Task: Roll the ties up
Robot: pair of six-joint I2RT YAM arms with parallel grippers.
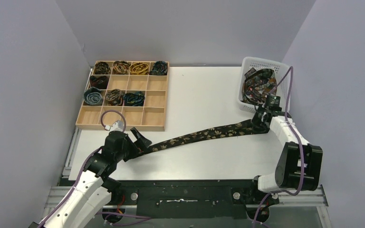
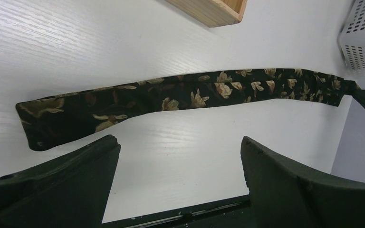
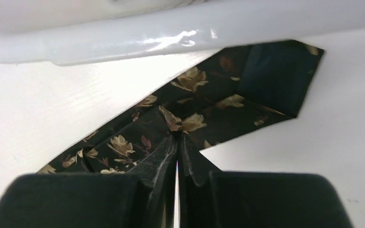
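Note:
A dark floral tie (image 1: 204, 134) lies flat and slanting across the table. Its left end (image 2: 57, 118) lies smooth in the left wrist view, just beyond my open left gripper (image 1: 139, 141), which has nothing between its fingers. At the right end, below the basket, my right gripper (image 1: 259, 119) is shut on the tie, a small bit poking up at its fingertips. Beyond it the tie's end (image 3: 275, 76) is folded at an angle. The wooden grid box (image 1: 154, 115) holds several rolled ties, alongside empty compartments.
A white plastic basket (image 1: 244, 65) of loose ties stands at the back right, its rim (image 3: 123, 42) close to my right gripper. The table is clear at back centre (image 1: 204, 90) and in front of the tie. Walls border the sides and back.

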